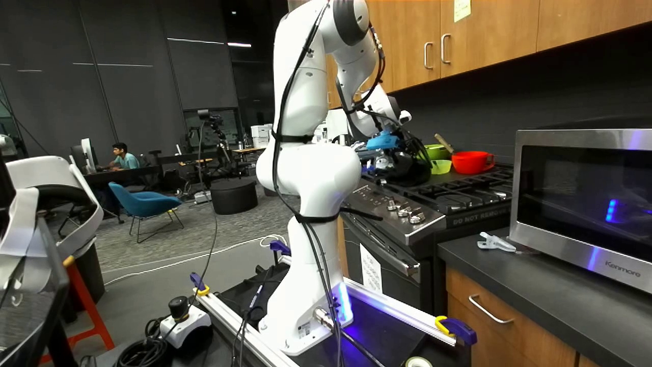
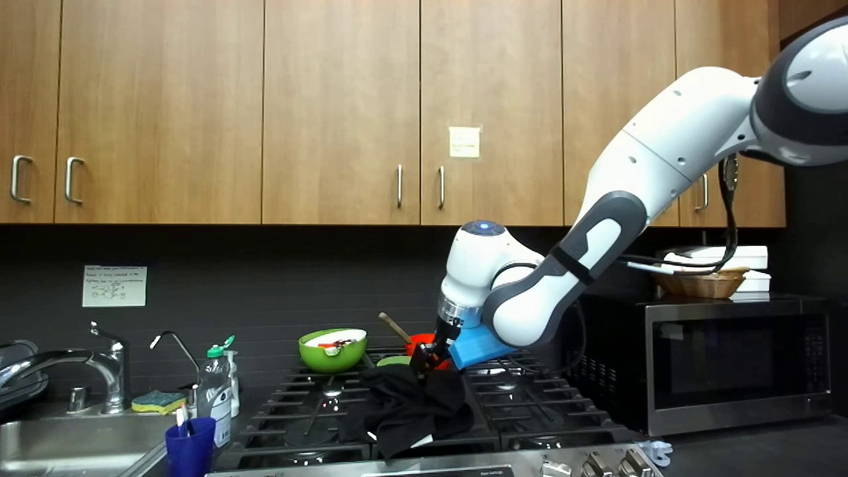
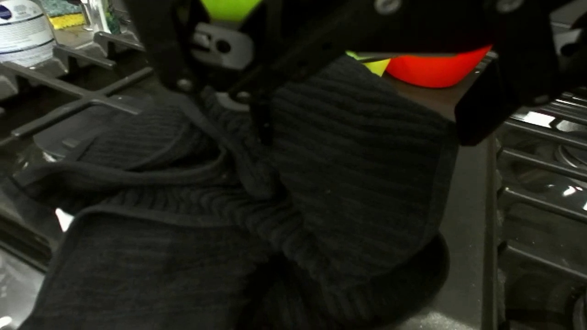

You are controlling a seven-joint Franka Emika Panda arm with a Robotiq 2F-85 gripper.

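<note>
A rumpled black ribbed cloth [image 3: 363, 198] lies in folds over the middle of the stove, as the second exterior view also shows [image 2: 409, 409]. My gripper stands open at its far part, the two fingers wide apart with a raised flap of the cloth in view between and below them. One finger's dark tip [image 3: 263, 123] overlaps the folds, while the other [image 3: 481, 118] is by the flap's right corner. Whether either touches the cloth I cannot tell. From outside, the gripper [image 2: 425, 362] points down at the cloth's back edge.
Behind the cloth are a green bowl [image 2: 330, 359], a red pot [image 1: 471, 162] and a small light-green bowl [image 1: 440, 166]. To the right stands a microwave [image 2: 739, 362]. A sink [image 2: 79, 445], bottle [image 2: 214, 393] and blue cup [image 2: 191, 446] are at left. Bare grates [image 2: 521, 397] flank the cloth.
</note>
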